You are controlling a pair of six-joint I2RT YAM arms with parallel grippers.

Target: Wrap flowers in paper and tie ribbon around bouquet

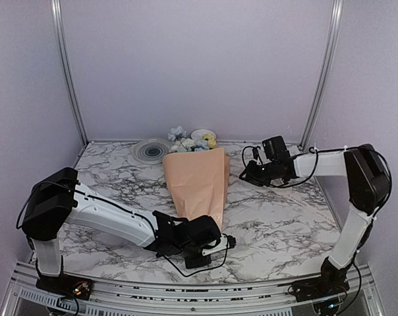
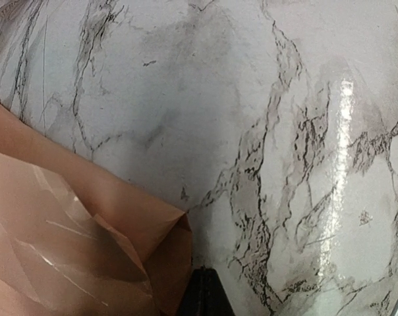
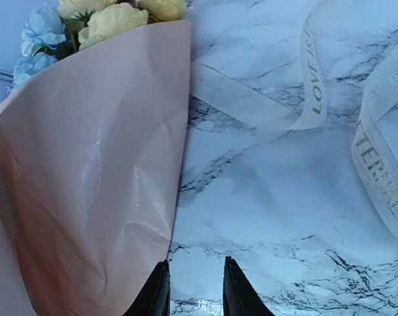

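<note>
The bouquet lies in the middle of the table, with peach wrapping paper (image 1: 196, 178) around it and blue, white and yellow flowers (image 1: 194, 141) at its far end. My left gripper is shut beside the folded narrow end of the wrapping paper (image 2: 130, 224); no paper shows between its fingers. To the right of the bouquet, my right gripper stands open over bare marble, nothing between its fingertips. A sheer white ribbon (image 3: 252, 108) with printed letters comes from the paper's right edge. Another ribbon stretch (image 3: 377, 161) lies farther right.
A grey round ribbon roll or disc (image 1: 151, 151) sits left of the flowers, and a white round object (image 1: 203, 133) is behind them. Walls close off the back and sides. The table (image 1: 278, 230) is clear at the front right.
</note>
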